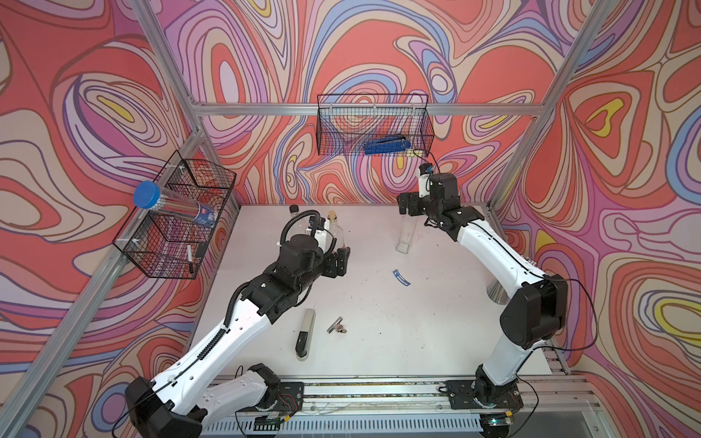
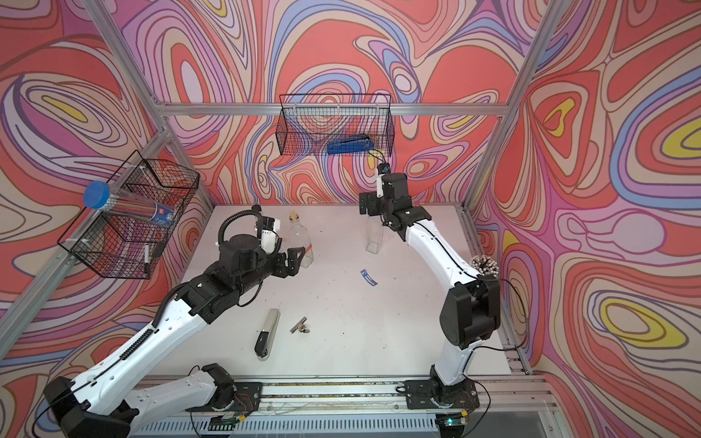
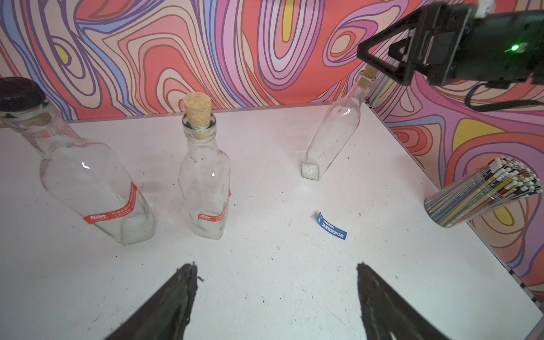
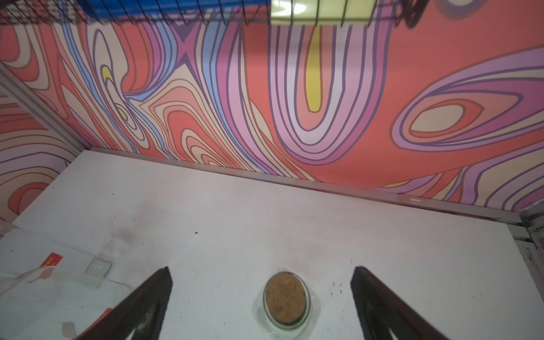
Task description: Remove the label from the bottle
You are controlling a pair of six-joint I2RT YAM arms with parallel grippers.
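A clear corked bottle (image 3: pixel 333 136) stands upright at the back right, with no label visible on its shown sides. My right gripper is open at the height of its cork. From the right wrist view, the cork (image 4: pixel 286 300) appears between the spread fingers, not gripped. A blue label strip (image 3: pixel 331 226) lies flat on the table in front of this bottle. My left gripper (image 2: pixel 292 260) hangs open and empty over the left half of the table. Ahead of it stand a corked bottle (image 3: pixel 205 175) and a black-capped bottle (image 3: pixel 90 175), both carrying red labels.
A cup of pencils (image 3: pixel 481 192) stands at the right edge. A grey-and-black tool (image 1: pixel 305 334) and a small metal item (image 1: pixel 336 325) lie near the front left. Wire baskets hang at the back (image 1: pixel 375 127) and left (image 1: pixel 175 219). The table's front middle and right are clear.
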